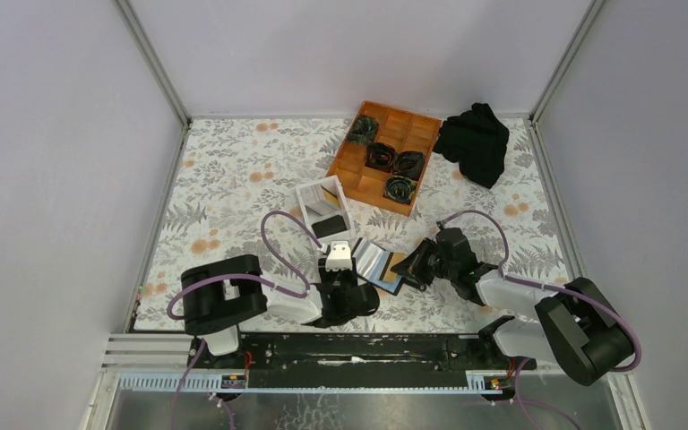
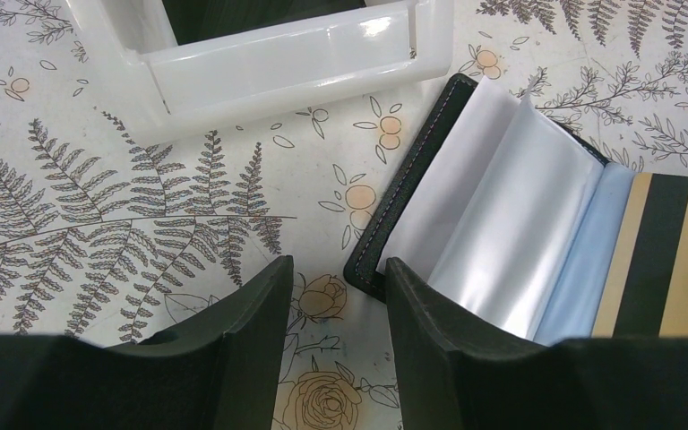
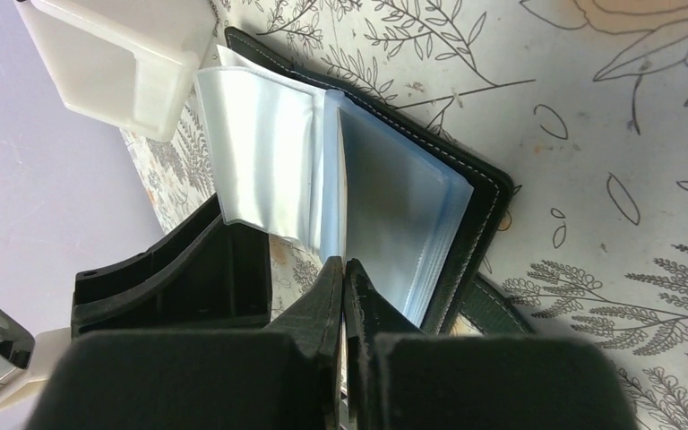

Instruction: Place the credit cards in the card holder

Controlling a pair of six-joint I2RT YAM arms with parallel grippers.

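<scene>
The open card holder [image 1: 376,262], a black case with white and blue clear sleeves and a gold card with a dark stripe [image 2: 654,255], lies between my grippers. My left gripper hangs part open at its left edge, the holder's near left corner visible between its fingertips. My right gripper is shut at the holder's right part, its tips holding the upright edge of the gold card with the dark stripe. A white box [image 1: 310,204] behind holds cards, gold and dark.
A wooden compartment tray [image 1: 349,170] with coiled cables stands at the back, a black cloth [image 1: 471,143] to its right. The table is clear at the left.
</scene>
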